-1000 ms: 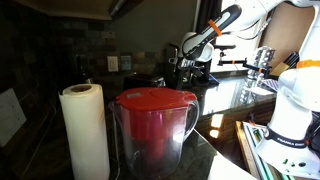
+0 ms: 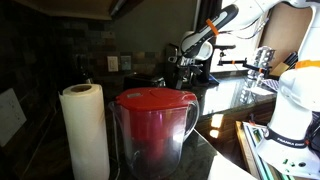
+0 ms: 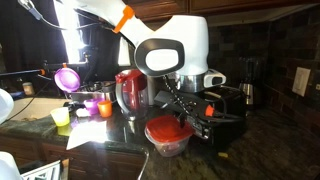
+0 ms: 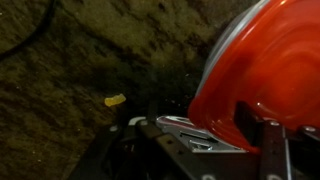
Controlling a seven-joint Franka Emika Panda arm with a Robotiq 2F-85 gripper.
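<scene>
A clear container (image 3: 172, 148) with a red lid (image 3: 165, 129) stands on the dark counter in exterior view 2. The arm reaches down over it, with my gripper (image 3: 198, 122) low at the lid's side. In the wrist view the red lid (image 4: 275, 70) fills the upper right. Two dark fingertips of my gripper stand apart there, the right one over the lid and the left one over the counter. The lid's rim runs between them; whether either finger touches it I cannot tell. Exterior view 1 shows the gripper small and far off, the lid unclear.
A red-lidded pitcher (image 2: 157, 130) and a paper towel roll (image 2: 86, 130) stand close in exterior view 1. Cups, including an orange one (image 3: 105, 108), crowd the left in exterior view 2. A small yellow scrap (image 4: 115, 100) lies on the counter beside the lid, with a dark cord farther off.
</scene>
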